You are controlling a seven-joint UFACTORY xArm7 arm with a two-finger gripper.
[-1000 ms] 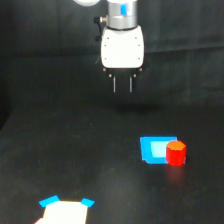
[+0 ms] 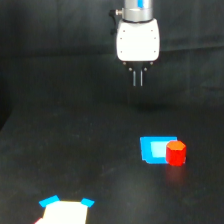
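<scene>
My gripper hangs at the top of the camera view, right of the middle, with its white hand above two thin dark fingers. A narrow gap shows between the fingers, and nothing is seen in it. A red rounded block sits on the dark surface at the right. It overlaps the lower right corner of a blue square patch with a paler middle. The gripper is well apart from both.
At the bottom left, a white object is cut off by the frame edge, with blue pieces at its corners. A little red shows beside it. The middle of the dark surface is clear.
My gripper has moved right and slightly higher in the view. Its fingers are closer together than before. The red block, blue patch and white object have not moved.
</scene>
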